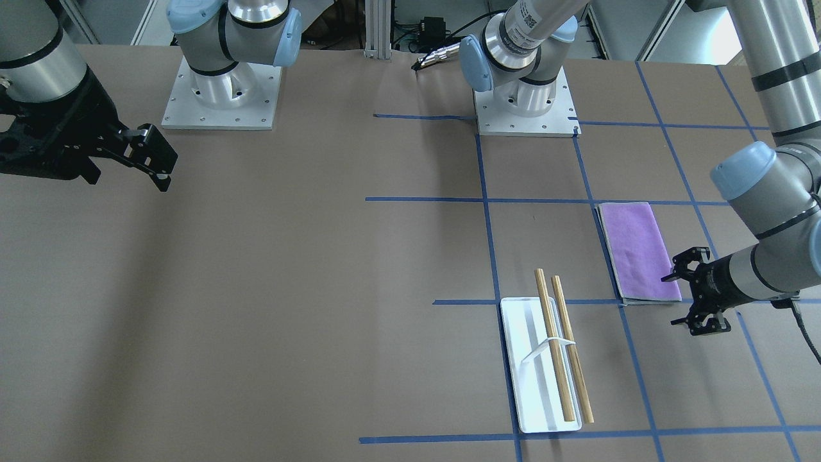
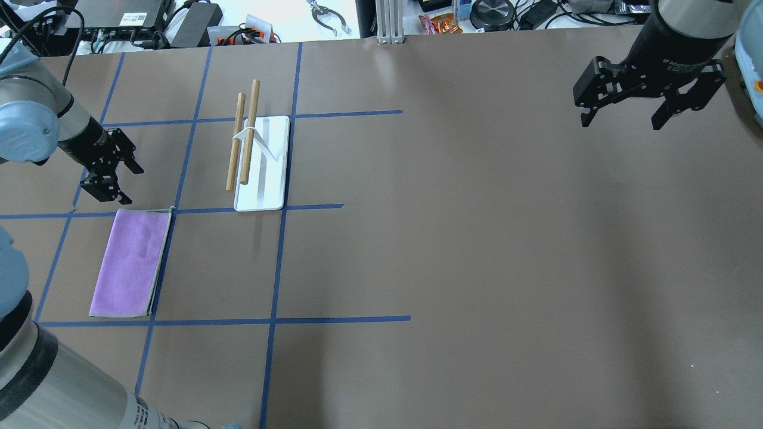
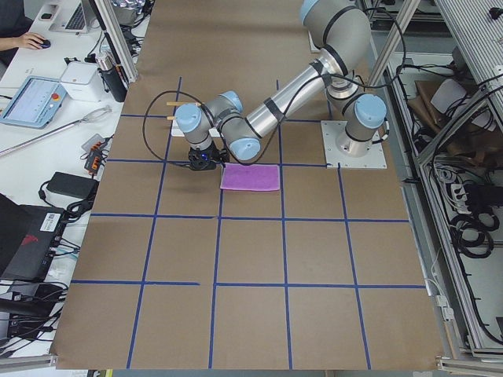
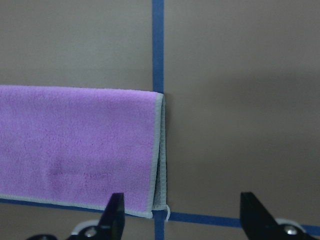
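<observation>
A folded purple cloth point(image 1: 637, 250) with grey edging lies flat on the taped table, also seen in the top view point(image 2: 130, 261) and filling the lower left of the wrist view point(image 4: 75, 145). My gripper point(image 1: 685, 300) hangs beside it, toward the white tray; in the top view it point(image 2: 130, 186) is just beyond the cloth's end. In the wrist view its fingers stand wide apart with nothing between them. A white tray point(image 1: 531, 385) carries two wooden sticks point(image 1: 562, 385) resting on a white holder.
Other arms stand around the table, including a black gripper point(image 2: 644, 93) at the top view's upper right and arm bases point(image 1: 527, 119) at the back. The middle of the table point(image 2: 486, 236) is bare.
</observation>
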